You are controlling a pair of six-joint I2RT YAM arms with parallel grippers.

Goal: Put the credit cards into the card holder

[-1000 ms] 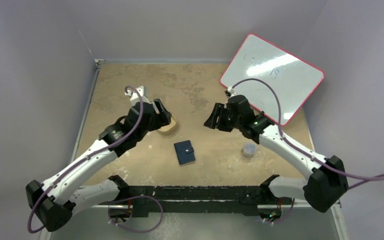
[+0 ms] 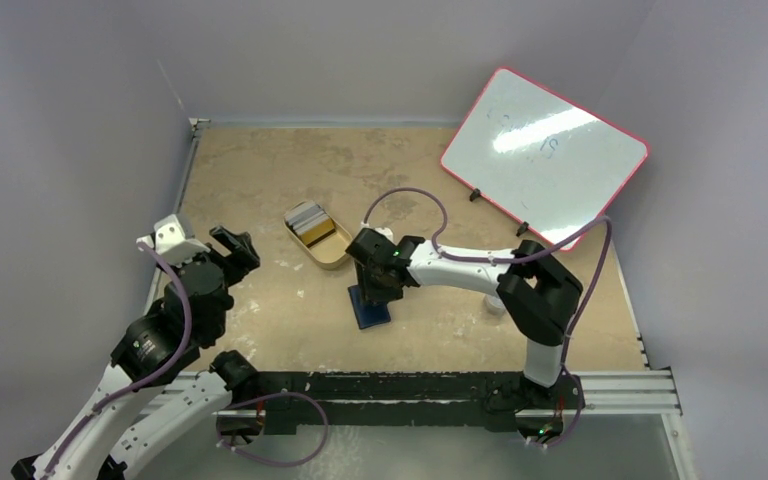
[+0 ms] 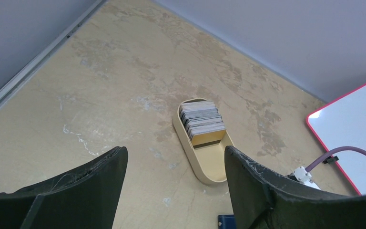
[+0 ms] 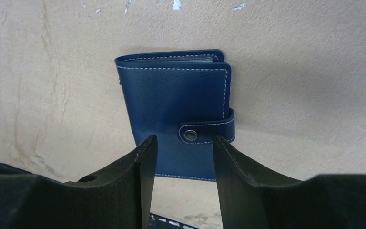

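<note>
The dark blue card holder (image 4: 171, 102) lies on the table, its snap strap (image 4: 205, 131) fastened across the right edge. Above it hovers my right gripper, fingers part open, fingers apart with nothing held. From the top this gripper (image 2: 375, 300) hides part of the holder (image 2: 370, 316). A stack of cards (image 3: 201, 117) stands on edge in the far end of a beige tray (image 3: 195, 162). My left gripper is open and empty, up over the left side of the table (image 2: 235, 245), away from the tray.
A whiteboard (image 2: 545, 150) with a red frame lies at the back right. Beside the right arm, a clear round container (image 2: 496, 302) is partly covered by it. The table's far left and back middle are free.
My right gripper has moved left and toward the front, from open table to over the card holder. The left arm has drawn back leftward, uncovering the tray and cards.
</note>
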